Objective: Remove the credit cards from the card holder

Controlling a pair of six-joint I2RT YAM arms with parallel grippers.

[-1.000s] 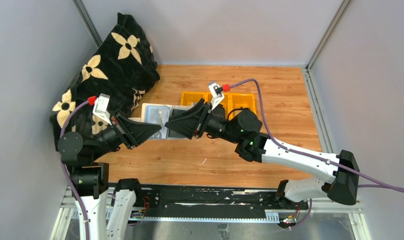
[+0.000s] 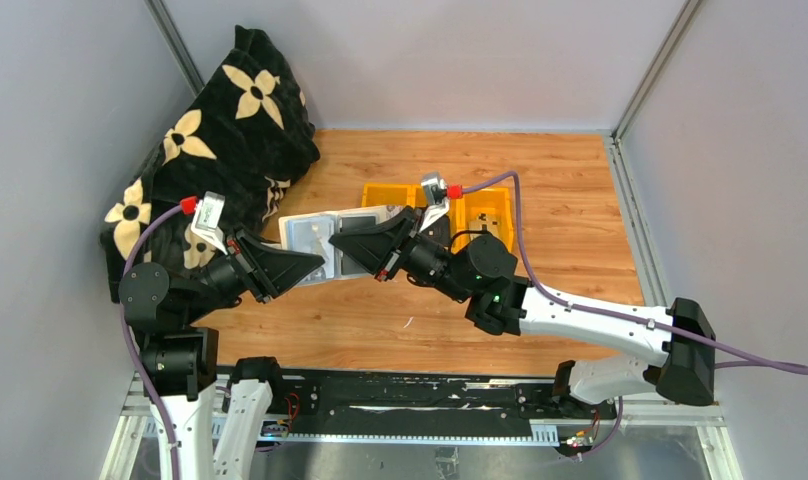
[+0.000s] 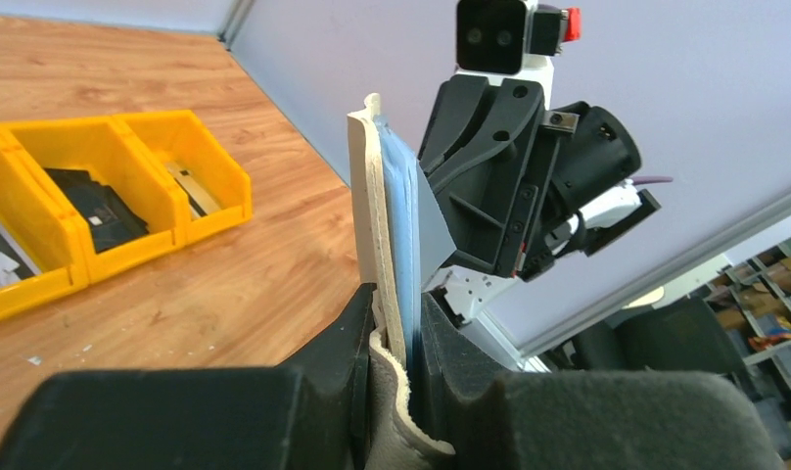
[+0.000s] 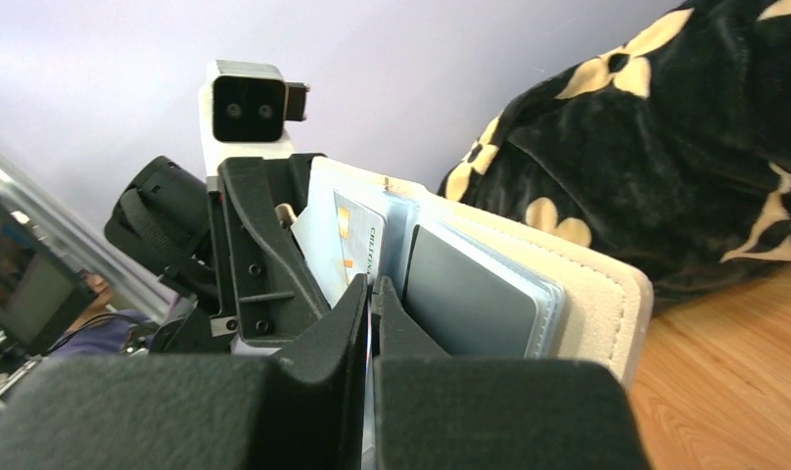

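A cream card holder (image 2: 294, 224) with pale blue and grey sleeves is held up between my grippers. My left gripper is shut on it, the cream edge running down between the fingers in the left wrist view. My right gripper is shut at the front of the sleeves; in the right wrist view a white card (image 4: 357, 225) with yellow marks and printing shows just above its fingertips. Whether anything thin lies between those fingertips is hard to see; they look closed together.
Yellow bins (image 2: 385, 192) holding dark and pale items stand on the wooden table (image 2: 560, 260) behind the grippers. A black flower-patterned cushion (image 2: 220, 130) fills the back left. The table's right and front parts are clear.
The right gripper and the card holder have shifted slightly since about a second ago. The left gripper has moved only a little, still holding the holder.
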